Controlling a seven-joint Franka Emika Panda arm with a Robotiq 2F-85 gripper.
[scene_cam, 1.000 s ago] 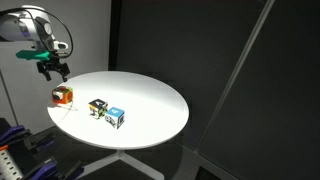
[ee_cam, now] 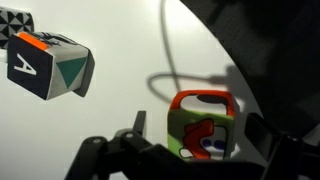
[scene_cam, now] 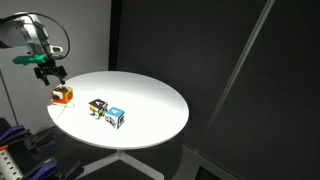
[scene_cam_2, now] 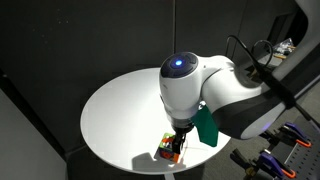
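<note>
A colourful block with red edges lies near the left edge of the round white table. Its top face, green with a red and white cartoon figure, shows in the wrist view. My gripper is open just above this block. In the wrist view the open gripper has one finger on either side of the block, with nothing held. From the second exterior view, the block sits beneath the arm, which hides much of the gripper there.
Two more picture blocks stand on the table, one multicoloured and one blue and white. A block with a letter A is at upper left in the wrist view. The table's right side is clear.
In exterior view 1 the gripper has moved left and a little lower, coming nearer to the red-edged block. None of the blocks has visibly moved.
</note>
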